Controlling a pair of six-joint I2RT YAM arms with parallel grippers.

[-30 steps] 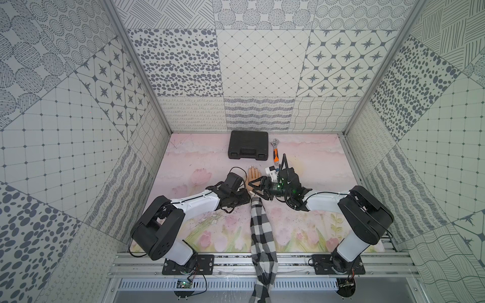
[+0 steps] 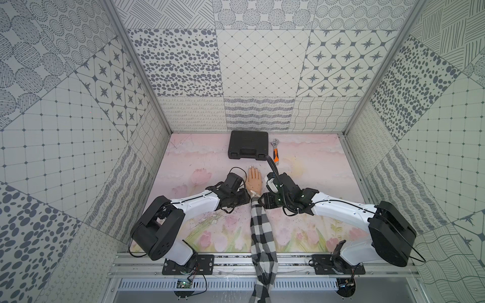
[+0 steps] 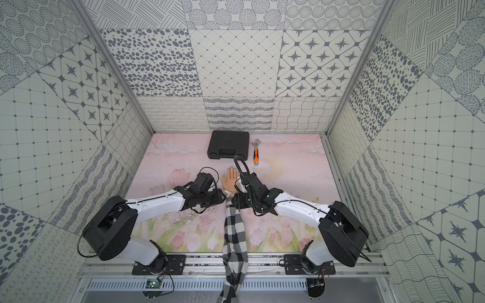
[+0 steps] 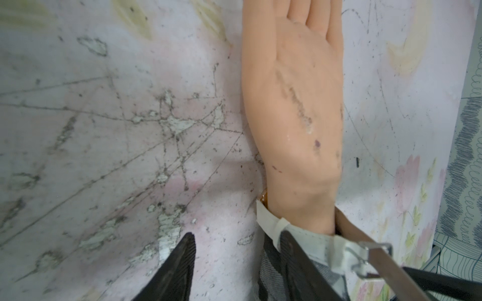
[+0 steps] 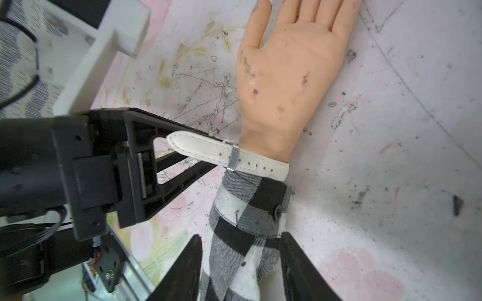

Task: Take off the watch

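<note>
A white watch strap [image 4: 306, 240] circles the wrist of a mannequin hand [image 4: 301, 105], just above the checkered sleeve [image 5: 246, 215]. Its pointed tail [image 5: 195, 145] sticks out to the left through a metal buckle [image 5: 232, 154]. My left gripper stands open at the hand's left side; one fingertip overlaps the strap in its own view, and contact cannot be told. The strap's tail lies across its fingers [image 5: 185, 183] in the right wrist view. My right gripper is open at the wrist's right side, its view showing the sleeve between the fingertips. No watch face shows.
A black case [image 2: 248, 145] lies behind the hand, with an orange-handled wrench [image 2: 275, 151] beside it. The pink flowered tabletop [image 2: 192, 169] is clear to either side. Both grippers are close together around the wrist.
My right arm has moved lower and turned, close beside the wrist. The left arm and the hand look unmoved.
</note>
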